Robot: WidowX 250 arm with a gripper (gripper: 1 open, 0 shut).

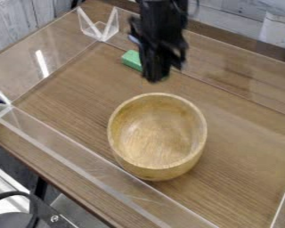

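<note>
A round wooden bowl [157, 151] sits in the lower middle of the wooden table and looks empty. My gripper [150, 64] is raised at the top middle, above and behind the bowl. It is blurred, with nothing visible between its fingers; it looks shut. Just left of it lies a green block [131, 60], partly behind the gripper.
A clear plastic piece [99, 25] stands at the back left. The table [240, 107] is clear to the right and left of the bowl. Dark cables show at the lower left edge.
</note>
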